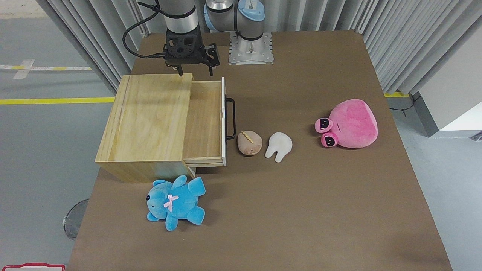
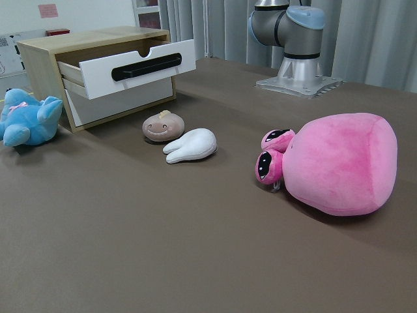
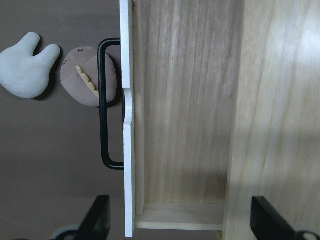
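Observation:
My gripper [image 1: 195, 71] hangs open above the back of a wooden cabinet [image 1: 143, 117]; in the wrist view its fingers frame the open, empty drawer [image 3: 185, 115] with its black handle [image 3: 103, 100]. Right of the drawer in the front view lie a round beige plush [image 1: 249, 146] and a white tooth-shaped plush [image 1: 280, 143]. A pink plush [image 1: 353, 124] lies farther right. A blue bear [image 1: 180, 203] with a pink bow lies in front of the cabinet.
My own arm [image 1: 249, 49] stands at the table's back edge. The brown tabletop [image 1: 316, 203] is clear across its front right and between that arm and the plush toys.

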